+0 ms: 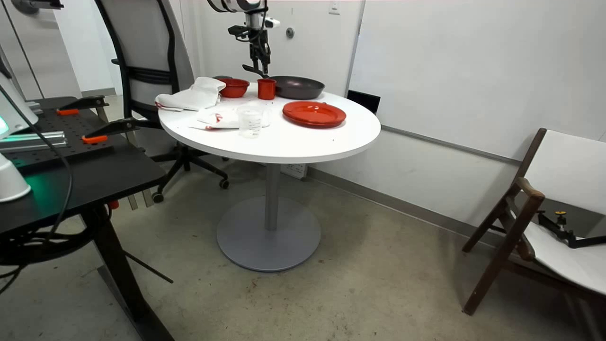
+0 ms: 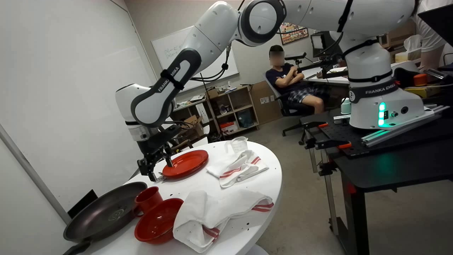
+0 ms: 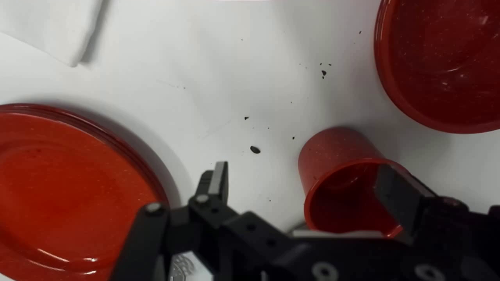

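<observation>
My gripper (image 1: pixel 260 69) hangs fingers-down above the far side of the round white table (image 1: pixel 272 145), behind the red mug (image 1: pixel 266 90). Its two fingers stand wide apart in the wrist view, nothing held between them. There the mug (image 3: pixel 335 154) shows below, and the right finger (image 3: pixel 396 194) overlaps its opening in the picture. Stacked red plates (image 3: pixel 70 187) lie on the left side of that view, the red bowl (image 3: pixel 445 61) at upper right. A dark frying pan (image 2: pixel 106 212) rests near the mug and bowl in exterior view 2.
White towels with red stripes (image 2: pixel 221 212) lie bunched beside the bowl. A clear measuring cup (image 1: pixel 250 122) stands near the table's front edge. Bare tabletop with dark crumbs (image 3: pixel 254 150) separates plates and mug. A whiteboard wall (image 1: pixel 477 68) rises behind the table.
</observation>
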